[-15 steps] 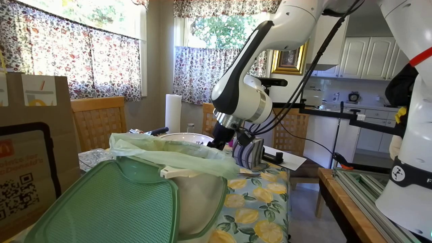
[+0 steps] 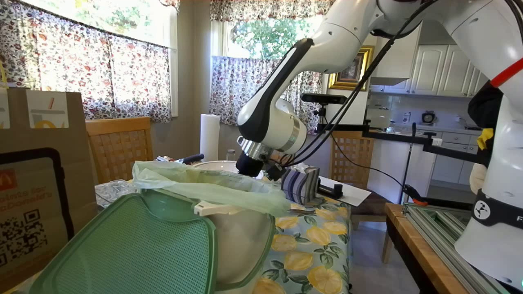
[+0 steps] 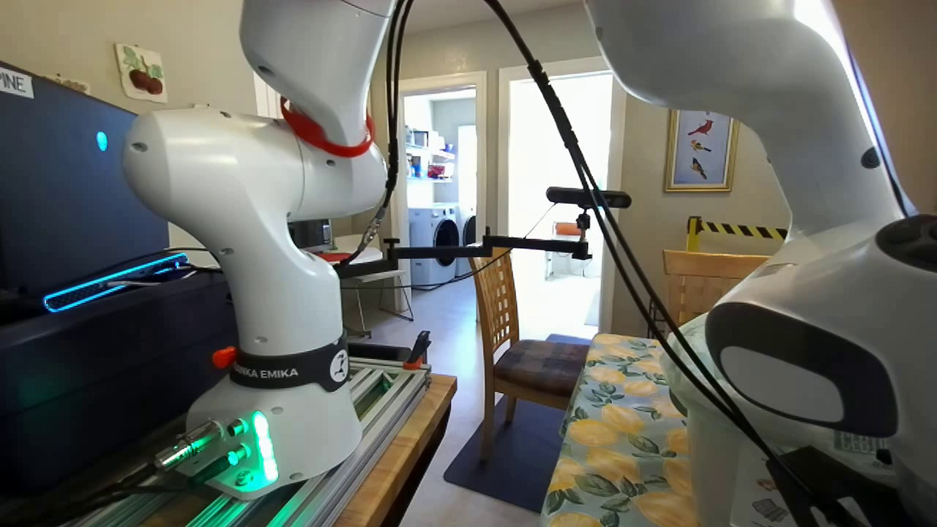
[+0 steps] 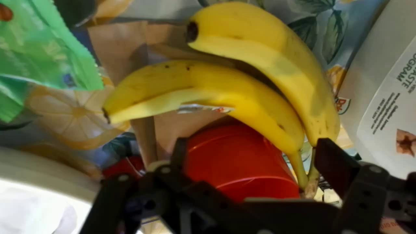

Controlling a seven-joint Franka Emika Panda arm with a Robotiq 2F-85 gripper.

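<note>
In the wrist view my gripper is open, its dark fingers set wide apart. Between and beyond them lies a red container [image 4: 240, 165], with nothing visibly gripped. Two yellow bananas curve past it: a nearer one [image 4: 218, 87] with a small sticker, and another [image 4: 273, 43] behind it. Their joined stems come down beside the right finger [image 4: 335, 163]; whether they touch it I cannot tell. From exterior view 1, the gripper's wrist [image 2: 252, 159] slants down behind the green-lined bin [image 2: 240, 240], which hides the fingertips.
A green packet [image 4: 43, 58] lies upper left in the wrist view, and a white rounded rim [image 4: 43, 175] lower left. A pale labelled container [image 4: 378, 97] stands close on the right. A striped box [image 2: 300, 185] sits right of the gripper; the lemon tablecloth [image 2: 314, 245] in front is clear.
Seen from exterior view 1, my arm and gripper have shifted left, and the gripper now points more steeply down, its fingertips behind the bin. The bin and box have stayed put.
</note>
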